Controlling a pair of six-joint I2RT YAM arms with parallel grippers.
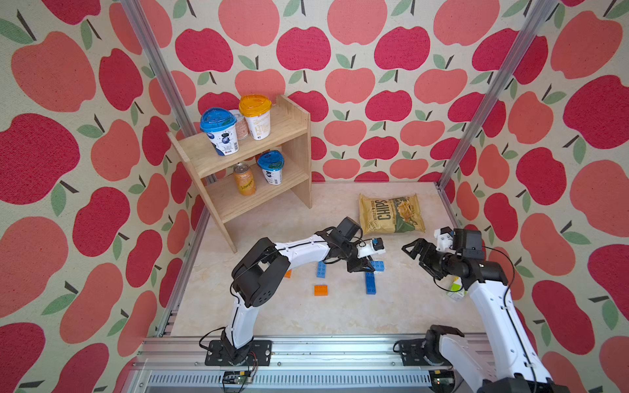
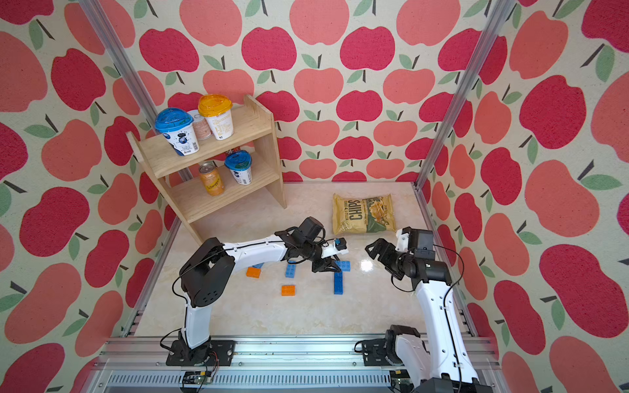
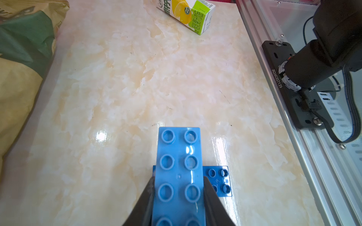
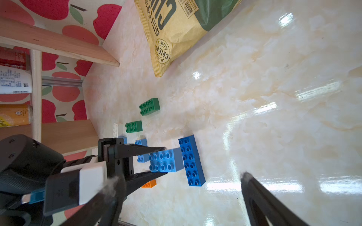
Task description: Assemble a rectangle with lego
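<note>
My left gripper is shut on a light blue brick (image 3: 179, 165), gripping it across its width with the studs up. In the left wrist view, this brick crosses above a darker blue brick (image 3: 218, 179) and hides its middle. In the right wrist view, the held brick's free end is close to the middle of the dark blue brick (image 4: 191, 161); whether they touch I cannot tell. My right gripper stands open and empty, off to the right of both bricks, its fingers wide apart.
Loose orange (image 1: 320, 290), blue (image 1: 321, 270) and green (image 4: 149, 106) bricks lie around and behind the left arm. A chips bag (image 1: 393, 214) sits at the back, a wooden shelf (image 1: 262, 190) at back left, a carton (image 3: 188, 13) at right. The front table is clear.
</note>
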